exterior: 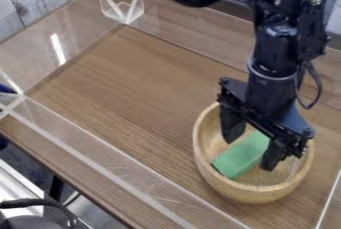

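My dark gripper (256, 123) reaches down from the upper right into a round tan bowl (264, 188) at the lower right of the table, its fingers spread open near the bowl's rim. In the bowl lies a green object (240, 153), partly under the gripper, between and below the fingertips. I cannot tell whether the fingers touch it.
The wooden table (114, 94) is clear across its middle and left. A white wire-like holder (120, 6) stands at the top left. Dark cables lie at the bottom left corner, and a small blue item sits at the left edge.
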